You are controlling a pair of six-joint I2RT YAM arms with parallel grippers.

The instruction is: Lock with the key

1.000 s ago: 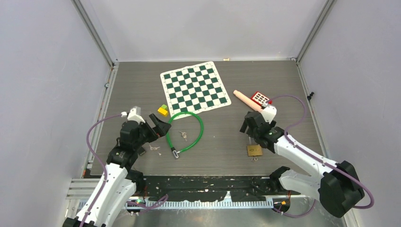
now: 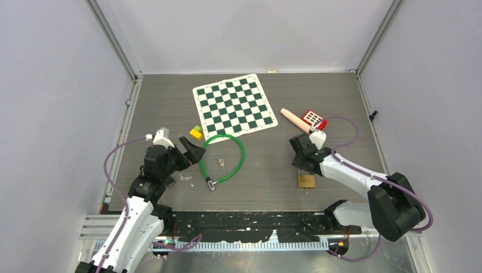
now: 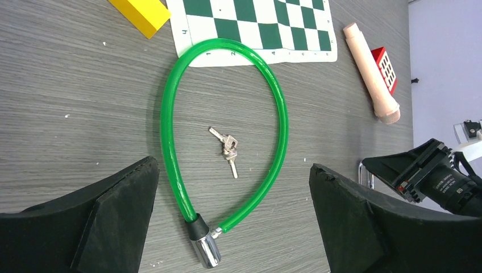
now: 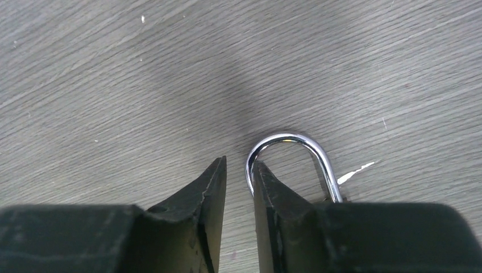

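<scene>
A brass padlock (image 2: 306,181) lies on the table at the right, a small key-like metal piece (image 2: 306,191) at its lower edge. Its silver shackle (image 4: 282,137) shows in the right wrist view, one leg partly behind a finger (image 4: 271,190) of my right gripper. That gripper is part open, and bare table shows between its fingertips. Over a green cable lock (image 3: 168,125), my left gripper stands wide open and empty. Small silver keys (image 3: 229,149) lie inside the cable's loop. The padlock's body is hidden in the right wrist view.
More keys (image 2: 185,178) lie beside the left arm. A chessboard mat (image 2: 235,106) and a yellow block (image 2: 195,135) are farther back. A microphone-shaped object (image 2: 296,120) and a red keypad-like item (image 2: 312,117) sit beyond the right gripper. Mid-table is clear.
My right gripper has shifted a little left and toward the padlock, and its fingers have come closer together. The left arm and the keys are where they were.
</scene>
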